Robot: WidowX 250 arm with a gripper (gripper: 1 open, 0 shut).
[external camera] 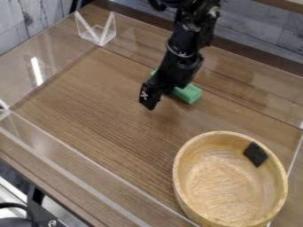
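The black robot arm reaches down from the top middle, and its gripper (pixel 161 90) is low over the wooden table, open, beside a green block (pixel 186 94). The block lies at the right of the gripper, partly hidden behind it; whether they touch I cannot tell.
A round tan basin (pixel 225 197) with a black patch on its right rim stands at the lower right. A clear plastic V-shaped object (pixel 97 28) is at the back left. The left and centre of the table (pixel 89 115) are bare. A black cable lies at the bottom left corner.
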